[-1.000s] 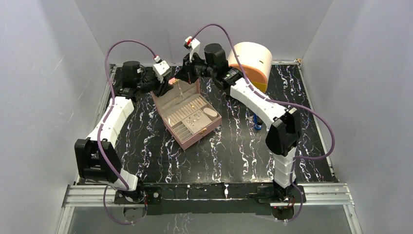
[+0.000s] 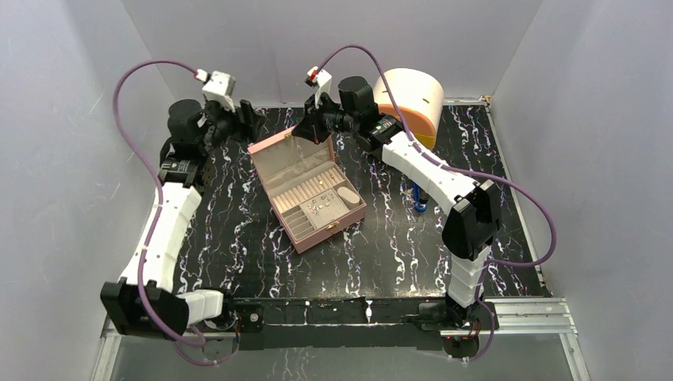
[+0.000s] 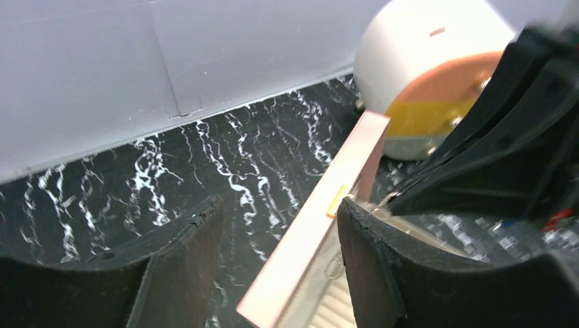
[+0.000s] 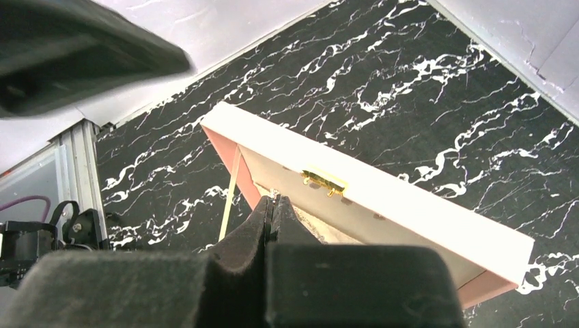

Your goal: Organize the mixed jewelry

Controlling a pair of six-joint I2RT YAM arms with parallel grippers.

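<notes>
A pink jewelry box [image 2: 355,212] stands open mid-table, with ring rolls [image 2: 305,186], compartments and small pieces on a padded tray [image 2: 324,209]. In the wrist views its raised lid [image 3: 276,287] [image 4: 423,212] has a gold latch [image 4: 324,183]. A chain [image 3: 334,266] hangs inside the lid. My left gripper [image 2: 252,121] is open, left of and above the lid. My right gripper [image 2: 312,131] is shut at the lid's top edge. Whether it pinches the chain is unclear.
A peach-and-white cylinder [image 2: 409,95] stands at the back right, a blue object [image 2: 420,198] right of the box. The front and right of the table are otherwise clear; grey walls enclose the sides and back.
My left arm has drawn away leftward from the lid. My right gripper has shifted slightly right. The box sits a little lower-right than a second ago.
</notes>
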